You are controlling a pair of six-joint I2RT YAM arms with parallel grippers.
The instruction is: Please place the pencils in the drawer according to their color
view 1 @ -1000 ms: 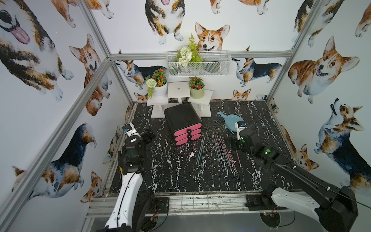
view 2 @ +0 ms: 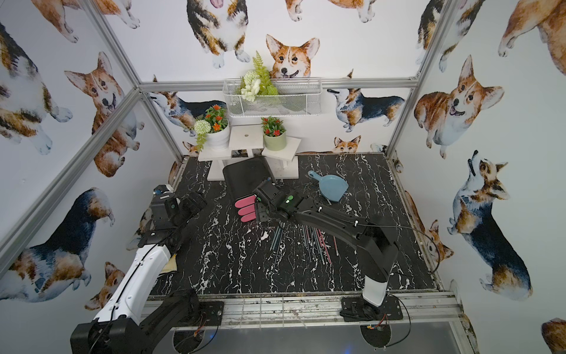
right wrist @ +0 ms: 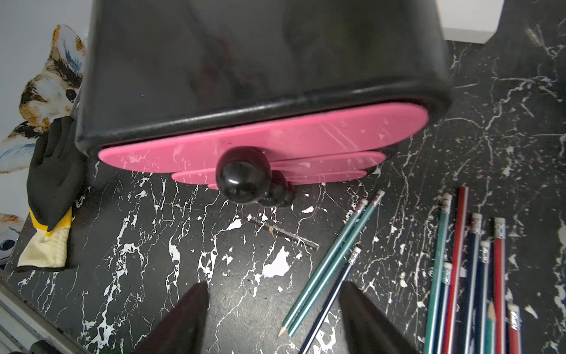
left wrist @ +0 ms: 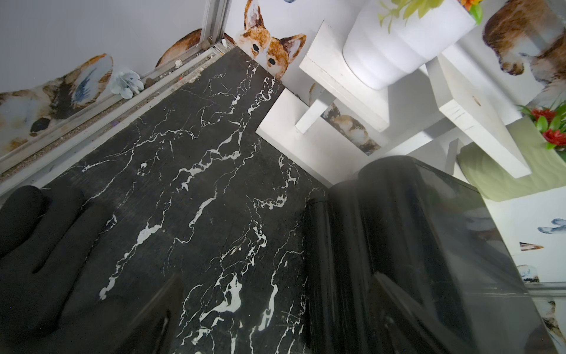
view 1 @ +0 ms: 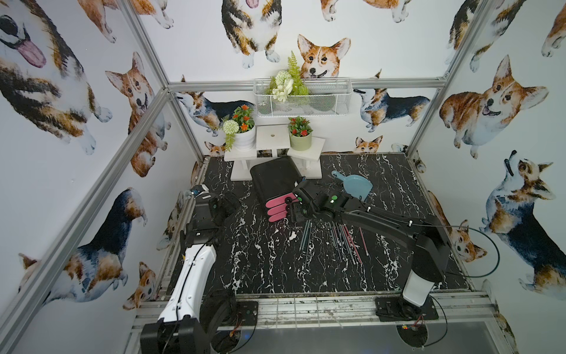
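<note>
The black drawer box point(view 1: 274, 178) has three stacked pink fronts with round black knobs, all pushed in. In the right wrist view, its top drawer front point(right wrist: 330, 131) and knob point(right wrist: 243, 175) face my right gripper, whose fingers are apart with nothing between them. Two teal pencils point(right wrist: 326, 268) and a dark blue one point(right wrist: 333, 298) lie below the box. Farther right lies a mixed group of teal, blue and red pencils point(right wrist: 458, 259). My left gripper stands open and empty left of the box.
A blue dustpan point(view 1: 356, 186) lies right of the box. Behind it stands a white shelf point(view 1: 273, 139) with potted flowers. A black glove point(right wrist: 57, 168) lies at the table's left edge. The table's right side is mostly clear.
My right gripper has swung left from beside the dustpan, across the pencils, to the front of the drawer box. The left arm has shifted only slightly. Drawers and pencils look unmoved.
</note>
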